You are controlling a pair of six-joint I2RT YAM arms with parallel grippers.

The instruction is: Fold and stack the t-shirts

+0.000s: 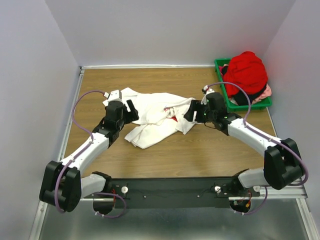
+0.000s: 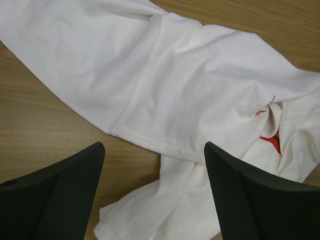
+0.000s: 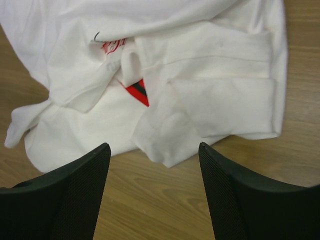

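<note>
A crumpled white t-shirt [image 1: 155, 107] lies spread over the middle of the wooden table, its folds overlapping. In the left wrist view the white cloth [image 2: 190, 85] lies flat beyond the fingers, with a small red print showing. My left gripper [image 1: 132, 112] is open above the shirt's left part, nothing between its fingers. Over the shirt's right end is my right gripper [image 1: 192, 112], its fingers apart. The right wrist view shows the shirt [image 3: 215, 100] ahead of the parted fingers, a red and dark patch [image 3: 138, 92] among its folds.
A green basket [image 1: 218, 64] at the back right holds a heap of red cloth [image 1: 246, 75], with black and pink cloth below it. Bare table [image 1: 175, 160] lies in front of the shirt, and free room shows behind it.
</note>
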